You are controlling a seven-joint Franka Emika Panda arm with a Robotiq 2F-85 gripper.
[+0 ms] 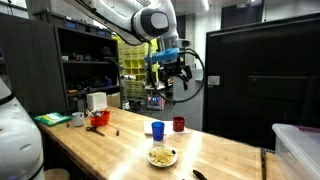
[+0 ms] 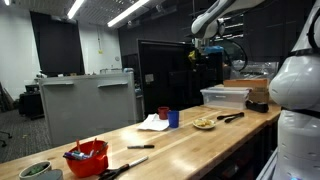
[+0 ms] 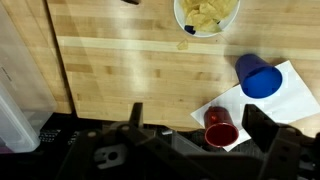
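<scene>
High above the wooden table, my gripper is open and holds nothing; its black fingers [image 3: 135, 115] stand wide apart in the wrist view. Below are a blue cup [image 3: 258, 77] and a red cup [image 3: 220, 128], both on or against a white sheet [image 3: 291, 98]. A bowl of yellowish chips [image 3: 206, 14] sits at the top of the wrist view. In exterior view 1 the bowl [image 1: 162, 156] lies nearer the camera than the blue cup [image 1: 158, 130] and the red cup [image 1: 179, 124]. The gripper touches none of them.
A red basket [image 2: 88, 160] with tools and a greenish bowl [image 2: 36, 170] stand at one end of the table. Dark-handled objects [image 2: 141, 147] lie near the basket. A clear bin [image 1: 298, 145] stands to the right in exterior view 1. Much of the tabletop [image 3: 130, 75] is bare.
</scene>
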